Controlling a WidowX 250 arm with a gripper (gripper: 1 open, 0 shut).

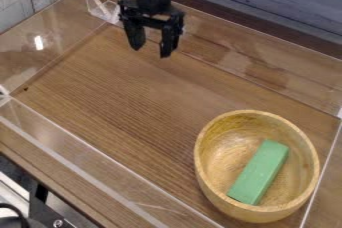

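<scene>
My black gripper [152, 34] is raised over the back left of the wooden table, pointing down, its two fingers apart with nothing visible between them. At the front right, a yellow bowl [215, 162] holds a green rectangular block [259, 172]. The gripper is well away from both.
The wooden table [120, 112] is bare across its middle and left. Clear plastic pieces stand along the back left edge [104, 2]. A blue-grey wooden wall [267, 2] runs along the back.
</scene>
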